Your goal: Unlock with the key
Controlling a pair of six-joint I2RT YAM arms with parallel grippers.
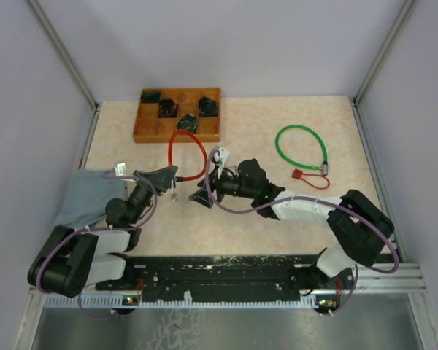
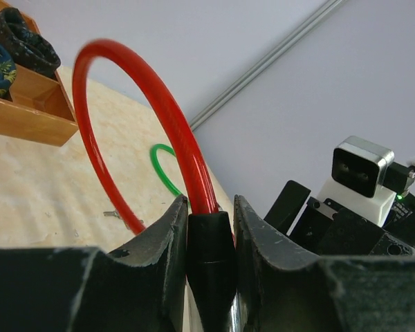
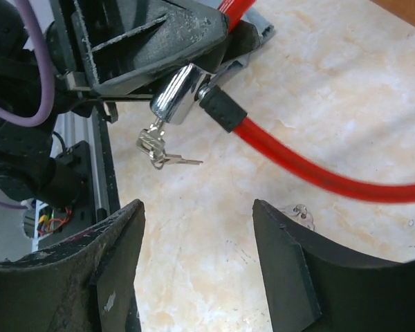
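Observation:
My left gripper [image 1: 168, 175] grips a red cable lock [image 1: 203, 160] by the black sleeve at one end, its loop standing up above the fingers [image 2: 155, 277]. In the right wrist view, the lock's chrome body [image 3: 175, 95] shows beside those fingers, with a keyring of small silver keys [image 3: 154, 145] hanging from it, one key pointing right. My right gripper stands open just right of and below the keys, nothing between its fingers.
A wooden divided box [image 1: 177, 138] with dark bundles stands at the back. A green cable lock [image 1: 290, 127] with a red tag lies at the right. A grey cloth [image 1: 84, 200] lies at the left. The middle foreground of the table is mostly bare.

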